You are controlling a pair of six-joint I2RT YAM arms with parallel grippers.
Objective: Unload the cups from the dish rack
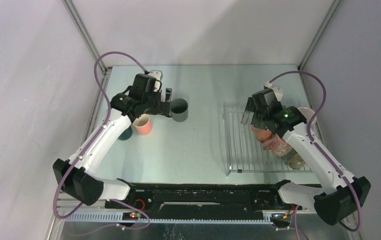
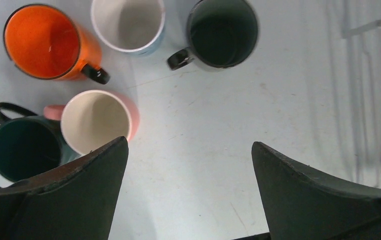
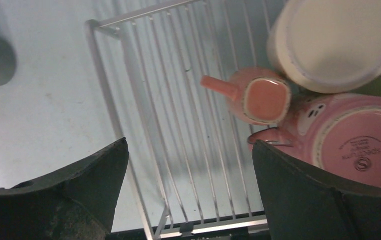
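Inside the dish rack (image 1: 229,145) lie a small coral cup (image 3: 267,100), a pink mug (image 3: 361,140) on its side with its base showing, a white cup (image 3: 343,37) and an olive cup (image 1: 295,161). Above the rack's left part, my right gripper is open and empty, left of the coral cup. My left gripper hangs open over the table with nothing between its fingers. Standing upright near it are a pink cup (image 2: 98,122), a dark green mug (image 2: 25,147), an orange mug (image 2: 43,42), a white-blue cup (image 2: 130,25) and a dark grey mug (image 2: 223,32).
Bare table (image 1: 198,145) stretches between the standing cups and the rack. The rack's wire side (image 3: 110,100) rises along its left edge, and its left wires are empty. Walls close off the back and both sides.
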